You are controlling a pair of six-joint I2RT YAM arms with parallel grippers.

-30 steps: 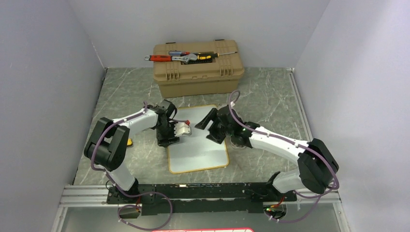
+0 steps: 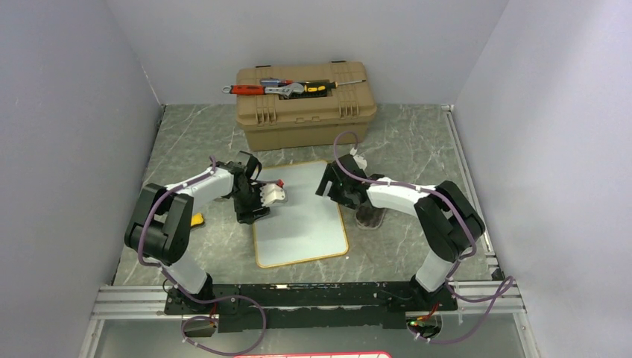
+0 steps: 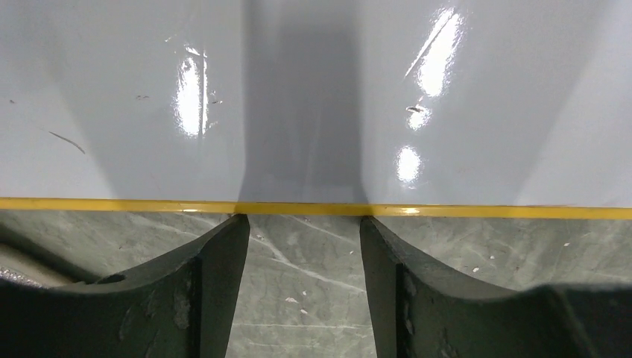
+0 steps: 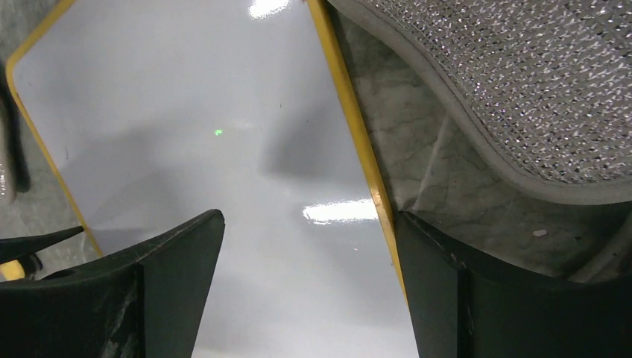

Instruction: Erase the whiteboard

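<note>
The whiteboard (image 2: 302,231) lies flat on the grey table, its white surface framed by a thin yellow edge. At its left edge my left gripper is open, fingertips right by the yellow edge and nothing held. A dark streak (image 3: 67,142) and a few specks show on the surface there. Over the right edge, my right gripper stands open. One of its fingers (image 4: 186,261) is over the white surface; the other is at the yellow edge. A small green spot (image 4: 218,132) shows on the board. In the top view, both arms cover parts of the board's sides.
Beside the board's right edge lies a grey mesh-topped object (image 4: 536,89). A yellow object (image 2: 197,220) sits left of the board, partly behind the left arm. A tan toolbox (image 2: 309,134) with tools on its lid stands at the back. Table in front of the board is clear.
My right gripper went right from over the board to its right edge. The left gripper shifted slightly left. The board has slid slightly left.
</note>
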